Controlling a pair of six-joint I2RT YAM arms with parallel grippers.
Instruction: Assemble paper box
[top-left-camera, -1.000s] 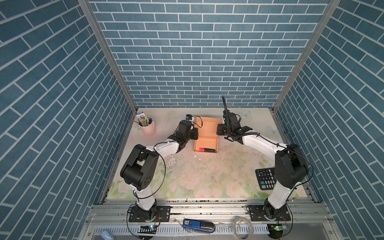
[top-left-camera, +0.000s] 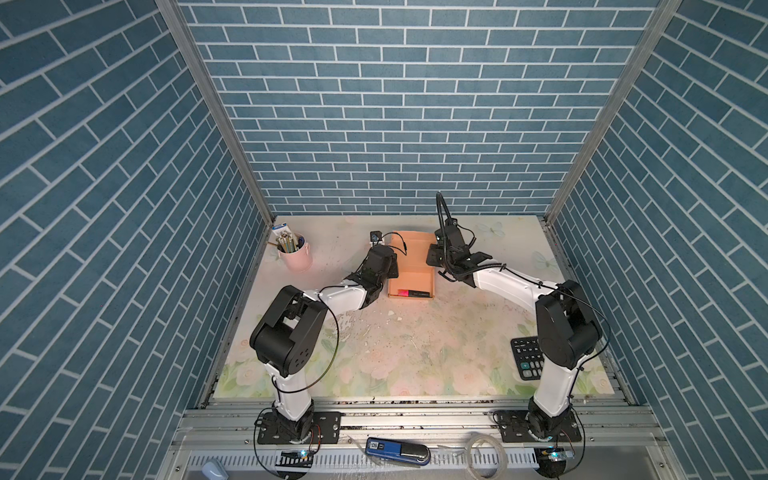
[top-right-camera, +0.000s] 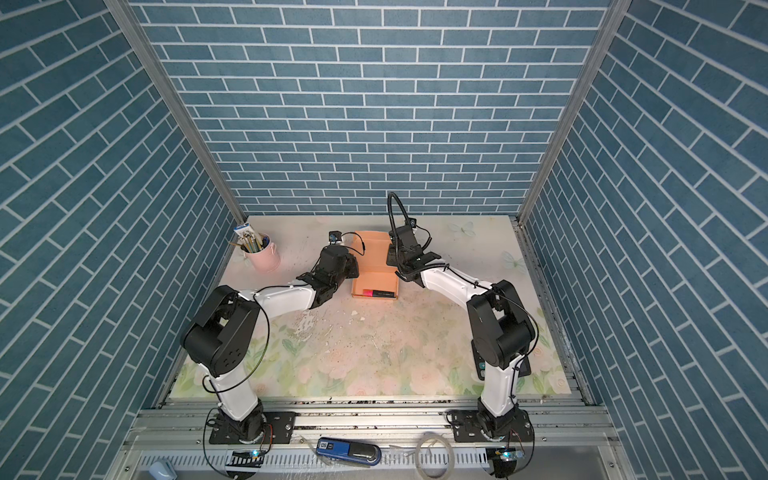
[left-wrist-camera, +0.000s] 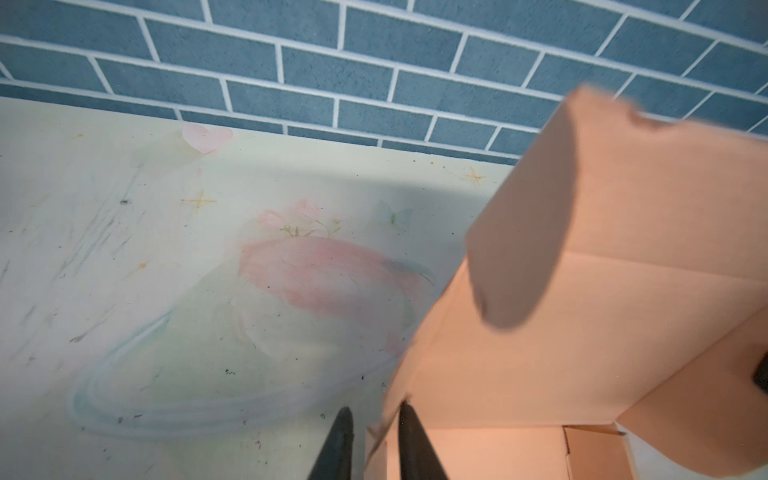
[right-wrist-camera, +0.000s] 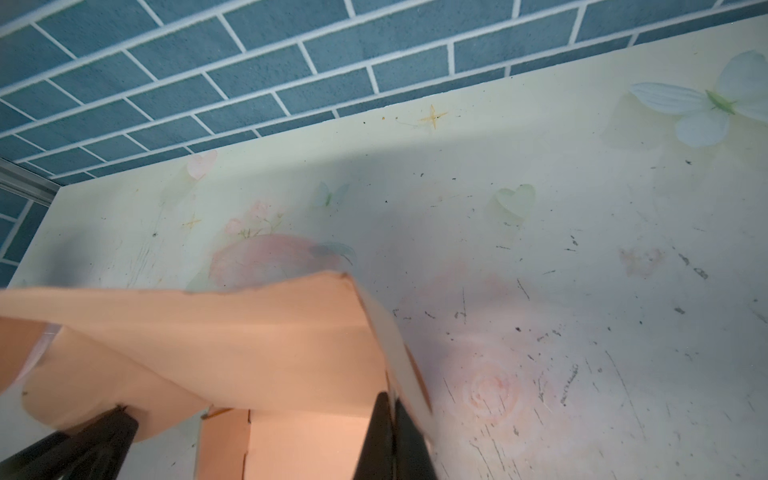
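An orange paper box (top-left-camera: 412, 276) lies at the back middle of the table, its lid raised toward the far wall with side flaps folded inward. My left gripper is at its left edge, fingers part open, one finger on either side of the thin paper. On the opposite edge, my right gripper is shut, with the thin side paper running down between its fingertips. A red and black marker (top-left-camera: 413, 293) rests inside by the front wall.
At the back left stands a pink cup (top-left-camera: 297, 256) of brushes and pens. A dark calculator (top-left-camera: 528, 357) lies front right beneath the right arm. The table in front of the box is clear apart from small scraps.
The box has shifted slightly toward the back with the marker inside. The right gripper has moved left and its arm inward; the left arm has swung slightly right.
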